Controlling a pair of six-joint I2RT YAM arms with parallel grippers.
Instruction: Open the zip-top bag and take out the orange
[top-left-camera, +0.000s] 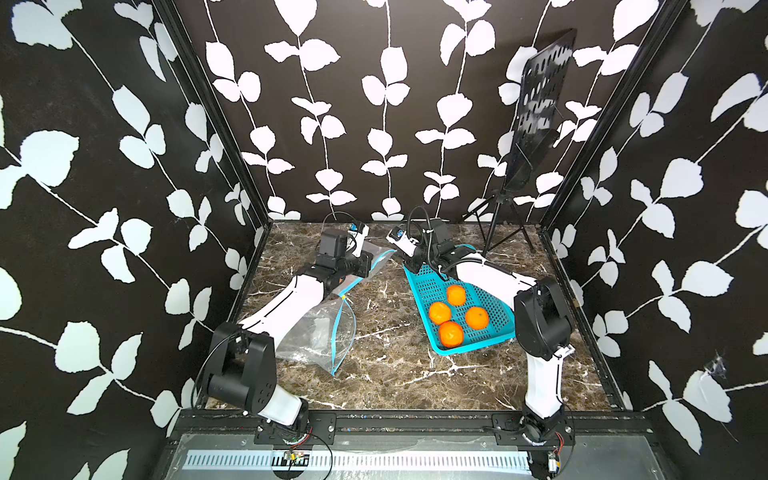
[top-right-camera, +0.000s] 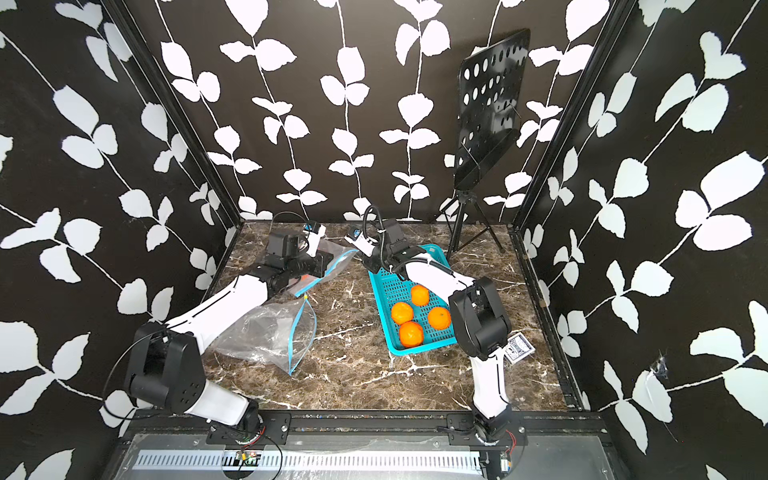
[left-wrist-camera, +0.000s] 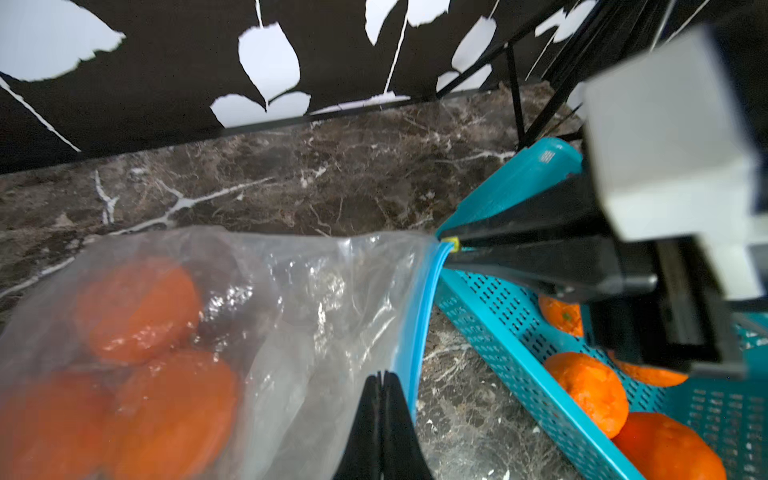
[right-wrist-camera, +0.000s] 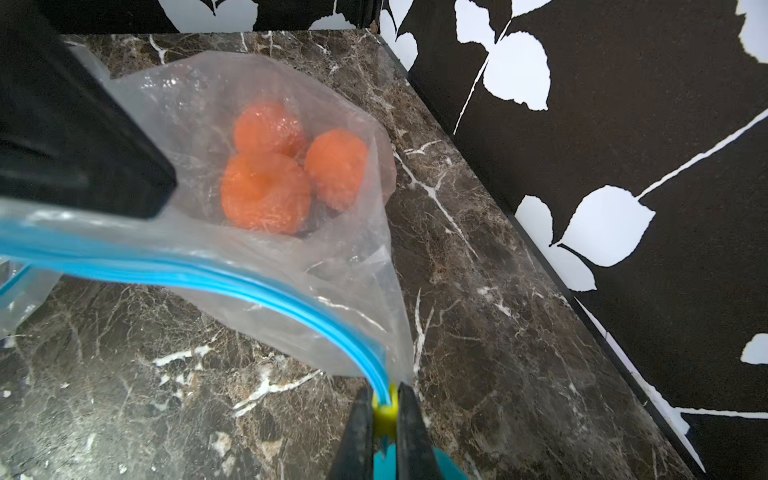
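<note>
A clear zip bag (left-wrist-camera: 320, 304) with a blue zip holds several oranges (right-wrist-camera: 264, 192), seen through the plastic in both wrist views. My right gripper is shut on the bag's yellow slider (right-wrist-camera: 384, 412) at the end of the zip, above the left rim of the blue basket. My left gripper is shut, with nothing visible between its fingertips, hovering over the bag beside the blue zip in the left wrist view. Whether the zip is parted cannot be told.
The blue basket (top-left-camera: 424, 340) at the right holds several loose oranges (top-left-camera: 477, 318). A second clear bag (top-left-camera: 308, 340) lies empty at the front left. A black panel on a tripod (top-right-camera: 488, 112) stands at back right. The front centre table (top-left-camera: 384, 384) is clear.
</note>
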